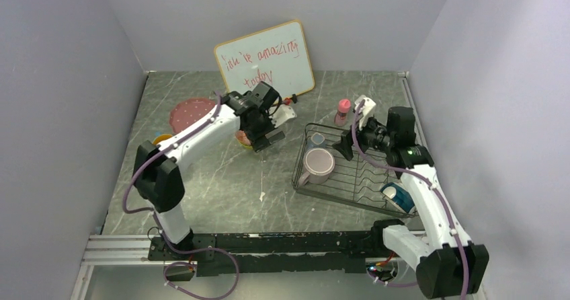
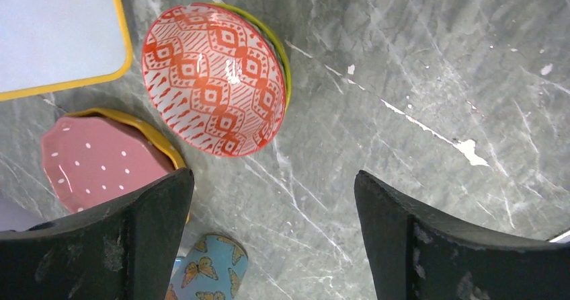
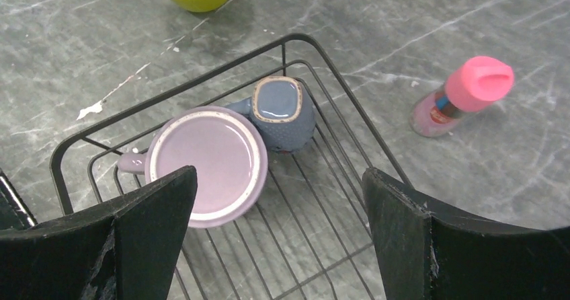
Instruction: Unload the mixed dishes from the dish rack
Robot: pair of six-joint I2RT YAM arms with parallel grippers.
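Observation:
My left gripper (image 1: 267, 138) is open, raised above a red-patterned bowl (image 2: 212, 78) nested in a yellow-green one; pink dishes (image 2: 101, 159) and a butterfly-print cup (image 2: 212, 273) lie nearby. My right gripper (image 1: 347, 142) hangs open over the wire dish rack (image 1: 343, 192). In the rack lie a lilac mug (image 3: 205, 165) and a grey-blue mug (image 3: 282, 115), with a blue-and-white item (image 1: 400, 199) at the front right. Nothing shows between either pair of fingers.
A whiteboard (image 1: 262, 58) leans at the back. A pink-capped bottle (image 1: 341, 115) stands behind the rack. The counter's front left is clear; walls bound both sides.

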